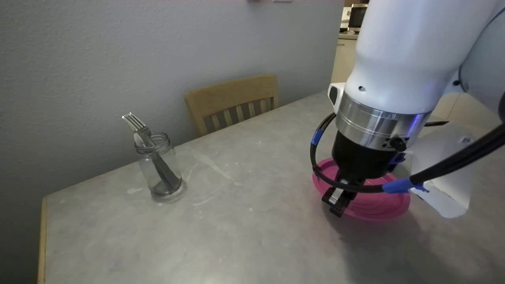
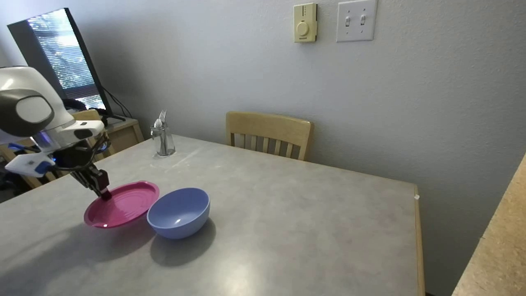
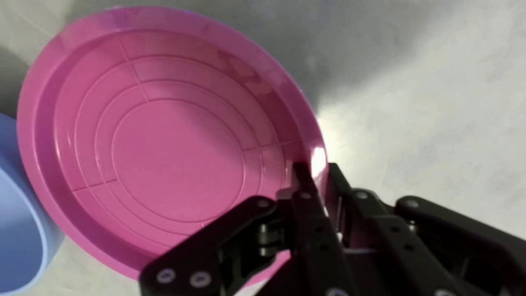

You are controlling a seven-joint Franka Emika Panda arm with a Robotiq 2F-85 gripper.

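Note:
A round pink plate fills much of the wrist view, and my gripper is shut on its rim, one finger inside the rim and one outside. In exterior view 2 the plate is tilted and appears raised off the table, with its shadow below it; the gripper grips the edge nearest the arm. A blue bowl is right beside the plate's far edge; whether they touch I cannot tell. The bowl also shows at the left of the wrist view. In exterior view 1 the arm partly hides the plate.
A glass jar with a fork and other cutlery stands near the wall side of the table. A wooden chair is behind the table. To the right of the bowl, the tabletop is clear.

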